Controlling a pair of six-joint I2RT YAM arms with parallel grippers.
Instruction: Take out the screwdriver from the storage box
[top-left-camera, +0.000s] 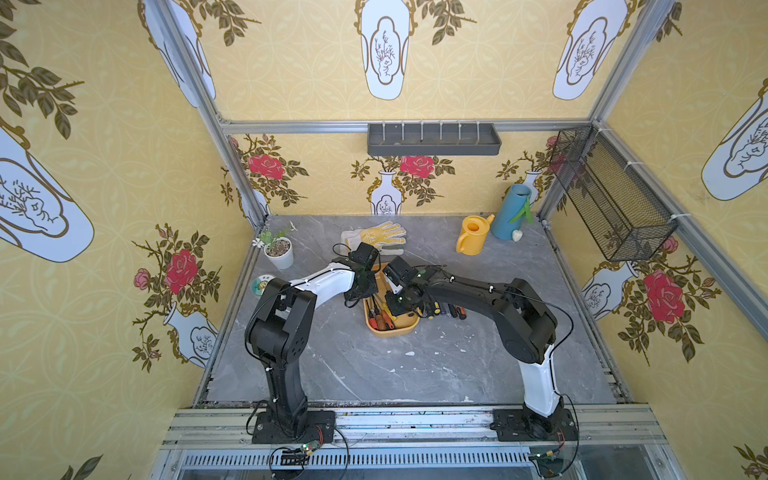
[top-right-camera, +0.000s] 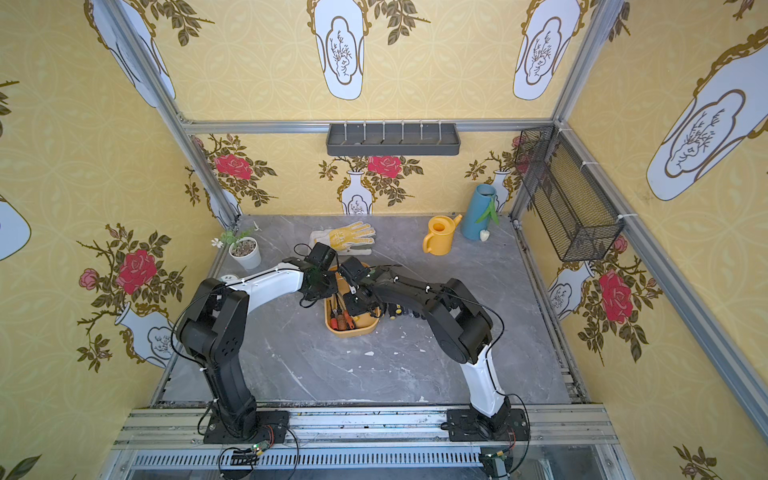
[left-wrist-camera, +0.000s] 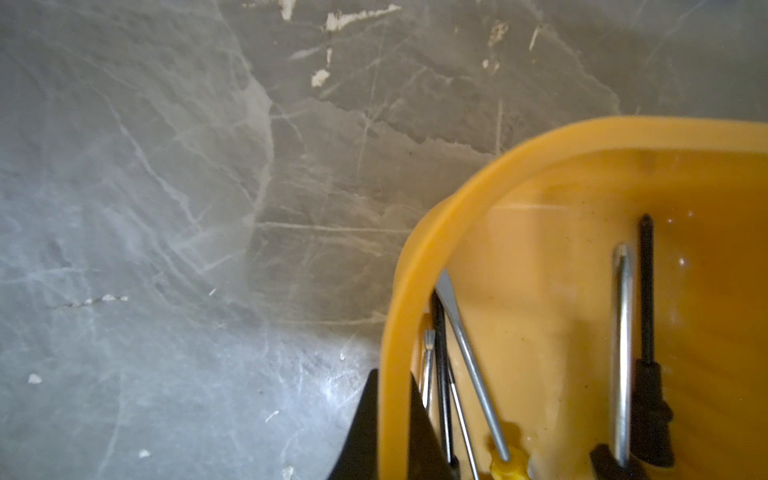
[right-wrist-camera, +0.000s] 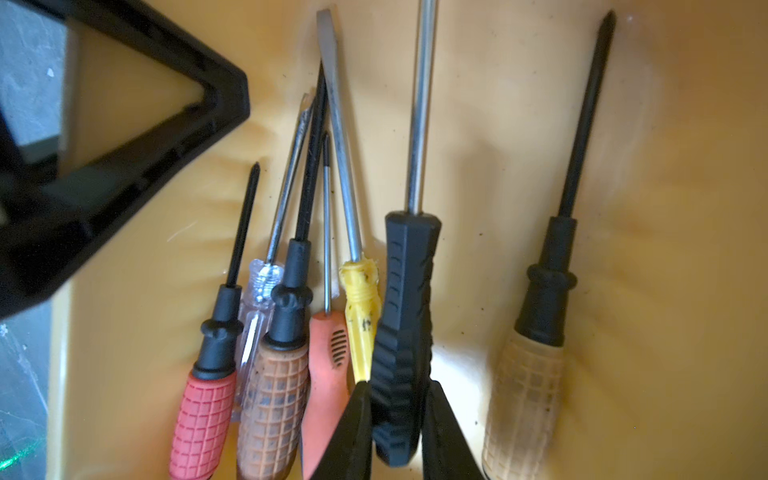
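The storage box (top-left-camera: 407, 327) is an orange-yellow tub standing on the grey table between my two arms. My left gripper is shut on its side wall, one finger outside and the other inside. Inside the tub, my right gripper is shut on the black handle of a screwdriver (right-wrist-camera: 407, 280), whose silver shaft points away from the fingers. Along the left side lie several more screwdrivers, among them a red-handled one (right-wrist-camera: 205, 416) and a yellow-handled one (right-wrist-camera: 361, 308). A screwdriver with a pale tan handle (right-wrist-camera: 524, 400) lies alone to the right.
Several dark-handled tools (top-left-camera: 456, 311) lie on the table just right of the box. Behind are work gloves (top-left-camera: 382, 233), a yellow watering can (top-left-camera: 473, 236) and a blue vase (top-left-camera: 509, 213). A potted plant (top-left-camera: 279, 252) stands at the left. The front table is clear.
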